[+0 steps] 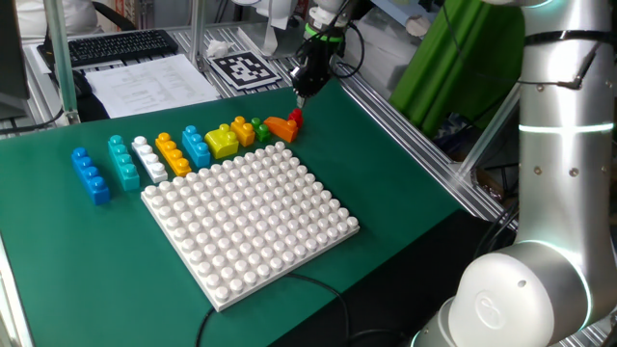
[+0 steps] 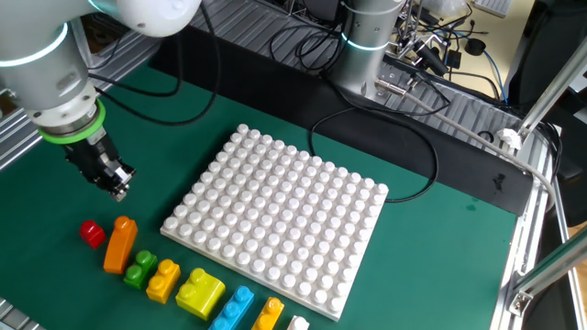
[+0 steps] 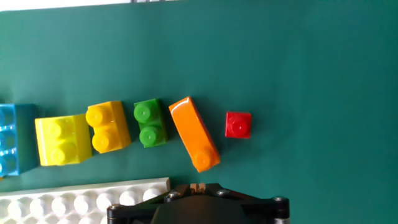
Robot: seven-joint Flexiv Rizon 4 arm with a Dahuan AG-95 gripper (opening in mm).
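My gripper hangs above the green table, up and away from the bricks. In the wrist view its fingertips are together at the bottom edge, and nothing shows between them. Ahead of them lies a small red one-stud brick, with a tilted orange brick close by on its left. Further left come a green two-stud brick, an amber brick, a yellow brick and a blue brick. The white studded baseplate lies flat, bare of bricks.
The row goes on with an orange-yellow brick, a white brick, a teal brick and a dark blue brick. Black cables run beside the baseplate. Right of the red brick the table is clear.
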